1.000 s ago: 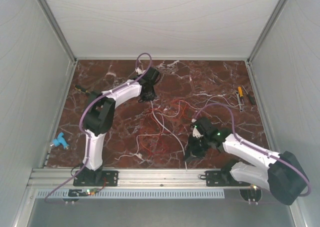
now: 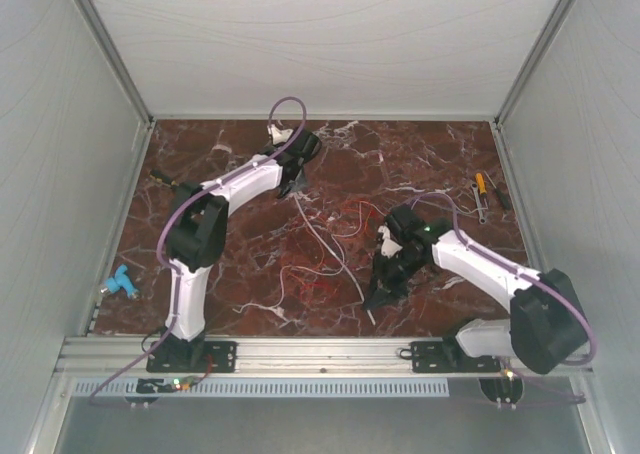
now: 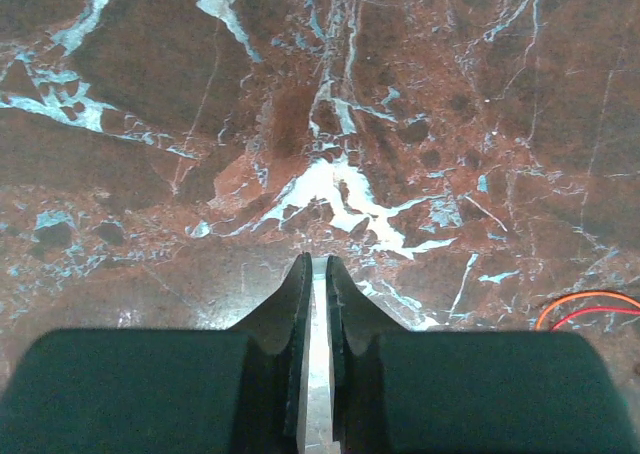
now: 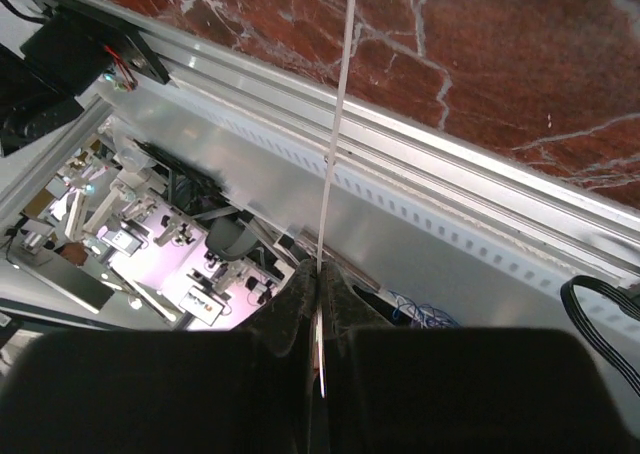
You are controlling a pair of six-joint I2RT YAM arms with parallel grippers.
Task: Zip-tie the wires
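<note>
A long white zip tie point(image 2: 335, 254) runs diagonally between my two grippers in the top view. My left gripper point(image 2: 295, 189) is at its upper end, shut on it; in the left wrist view the fingertips point(image 3: 300, 274) close on a pale strip. My right gripper point(image 2: 372, 299) is at the lower end near the front edge, shut, with the zip tie point(image 4: 337, 114) running through its fingertips in the right wrist view. White and red wires point(image 2: 285, 284) lie loose on the marble table beneath and beside the tie.
Tools point(image 2: 481, 189) lie at the right edge, a blue object point(image 2: 120, 282) at the left front and a dark tool point(image 2: 163, 179) at the back left. The aluminium rail point(image 2: 300, 349) borders the front; the back middle is mostly clear.
My right gripper has moved a little upward in the top view, away from the front edge, and its arm has risen with it. The left arm has shifted slightly up and left.
</note>
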